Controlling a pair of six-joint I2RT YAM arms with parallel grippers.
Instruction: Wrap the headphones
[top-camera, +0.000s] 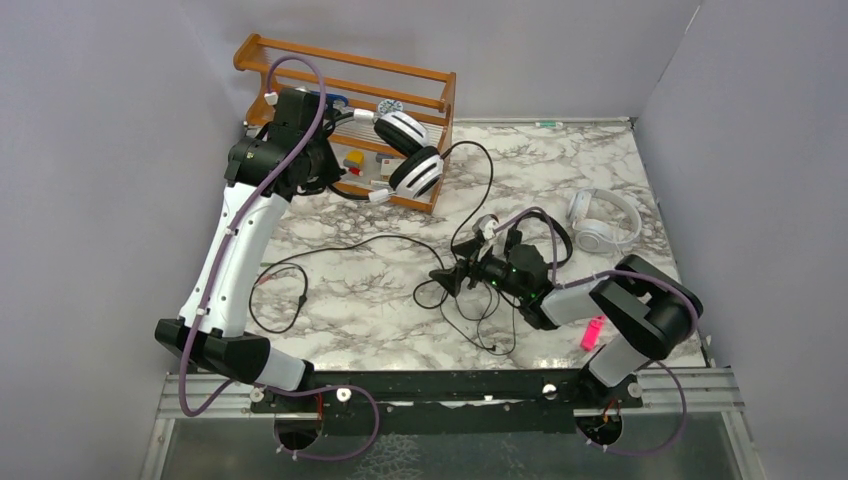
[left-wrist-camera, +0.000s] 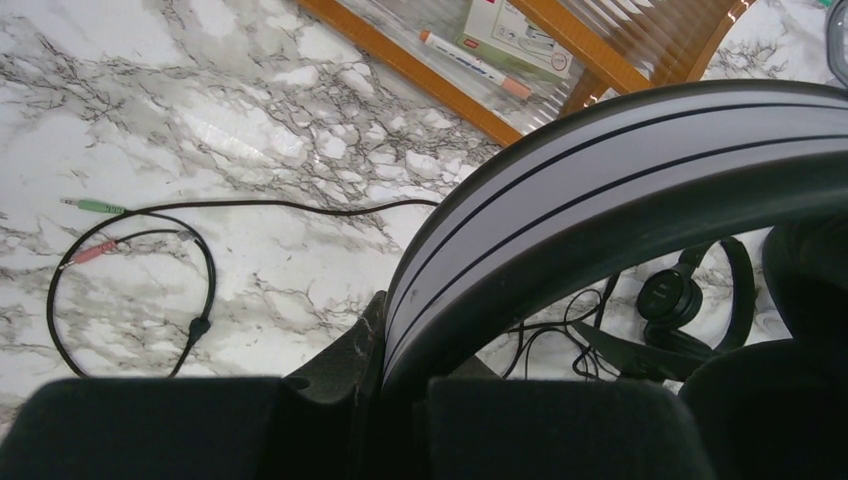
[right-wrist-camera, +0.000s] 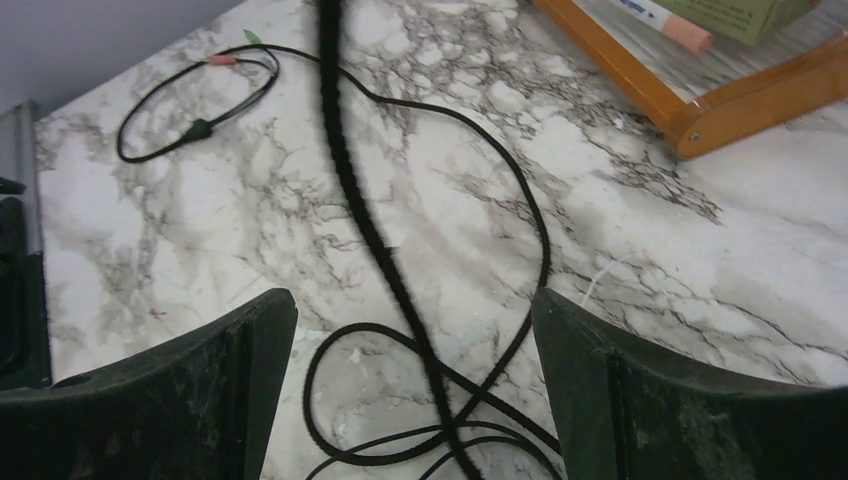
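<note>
The black-and-white headphones hang at upper left, their ear cup (top-camera: 416, 172) facing right. My left gripper (top-camera: 325, 165) is shut on their headband (left-wrist-camera: 560, 190), which arches across the left wrist view. From the ear cups a black cable (top-camera: 490, 185) drops to the middle of the table, where it lies in loose loops. Over those loops my right gripper (top-camera: 455, 265) is open. In the right wrist view its two fingers (right-wrist-camera: 225, 375) stand wide apart. A blurred vertical stretch of cable (right-wrist-camera: 400, 290) passes through the gap, touching neither finger.
A wooden rack (top-camera: 350, 66) with small items stands behind the headphones. White headphones (top-camera: 597, 235) lie at right, black headphones (left-wrist-camera: 672, 297) near the right arm. A pink object (top-camera: 593, 332) lies at front right. The cable's plug end (left-wrist-camera: 95, 250) rests at left; the left-front table is clear.
</note>
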